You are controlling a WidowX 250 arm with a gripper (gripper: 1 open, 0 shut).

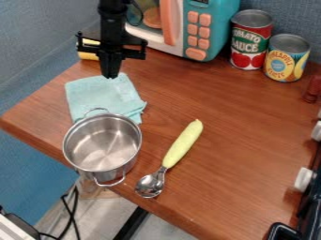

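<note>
The black gripper (109, 66) hangs at the back left of the wooden table, above the upper edge of a light blue cloth (100, 97), its tips pointing down; whether it is open or shut is unclear. A yellow object (88, 53) is partly hidden behind it. A steel pot (101, 145) stands in front of the cloth at the table's left edge. A spoon with a pale yellow handle (181, 145) lies to the pot's right.
A toy microwave (201, 33) stands at the back, with a tomato sauce can (249, 42) and a second can (286, 61) to its right. A dark appliance (305, 206) is at the right edge. The middle right of the table is clear.
</note>
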